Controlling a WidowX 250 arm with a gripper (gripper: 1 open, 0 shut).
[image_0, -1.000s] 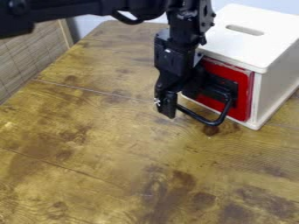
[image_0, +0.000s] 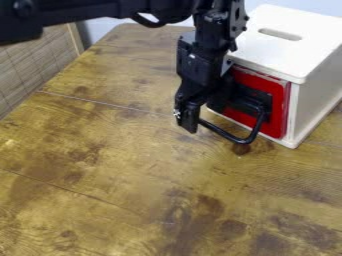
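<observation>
The black robot gripper (image_0: 195, 112) reaches down in front of a white box (image_0: 286, 40) with a red front panel (image_0: 271, 120). A black bar or handle (image_0: 227, 134) slants low across that front, beside the gripper. Dark parts of the arm and of the box front overlap, so the gap between the fingers is hard to make out, and whether anything is between them cannot be told.
A wooden table (image_0: 94, 180) fills most of the view, clear to the left and front. A tiled panel (image_0: 34, 65) runs along the left edge.
</observation>
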